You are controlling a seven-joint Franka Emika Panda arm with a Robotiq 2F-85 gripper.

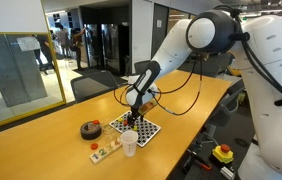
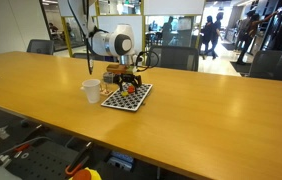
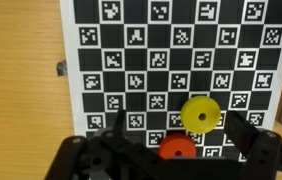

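Observation:
Beneath my gripper lies a flat black-and-white checkered marker board [image 3: 151, 75]. The gripper is open, its dark fingers spread at the bottom of the wrist view. A round yellow piece [image 3: 201, 114] with a small centre hole rests on the board between the fingertips, nearer the right one. Below it in that view is a round red piece [image 3: 177, 147], partly covered by the gripper. Nothing is seen held. In exterior view 1 the gripper [image 1: 133, 117] hangs low over the board [image 1: 147, 132]; any contact is too small to tell.
A white cup [image 1: 129, 143] stands close to the board, with a light wooden strip bearing small coloured pieces [image 1: 106, 151] beside it. A dark round object [image 1: 91, 131] sits behind. The wooden table [image 2: 201, 110] has wide bare areas.

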